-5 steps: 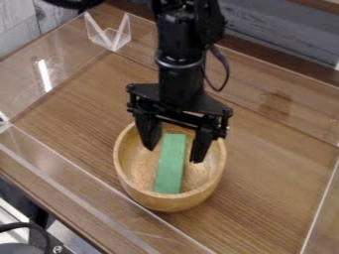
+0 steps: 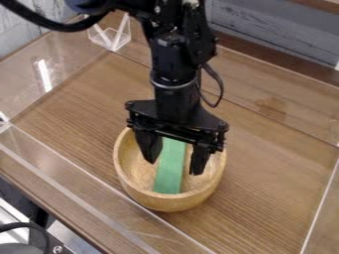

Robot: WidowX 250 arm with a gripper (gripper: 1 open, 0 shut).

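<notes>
A round wooden bowl [image 2: 183,198] sits on the wooden table, holding a green block [image 2: 169,169] that lies lengthwise toward the viewer. My black gripper [image 2: 173,156] is open, its fingers spread at the bowl, over the green block, which they partly hide. Whether they touch it I cannot tell.
The wooden table [image 2: 271,184] is bare to the right and left of the bowl. A clear plastic object [image 2: 111,32] stands at the upper left. A black cable runs at the lower left corner.
The gripper has shifted slightly and now hides more of the bowl's back and of the green block. The bowl looks unmoved.
</notes>
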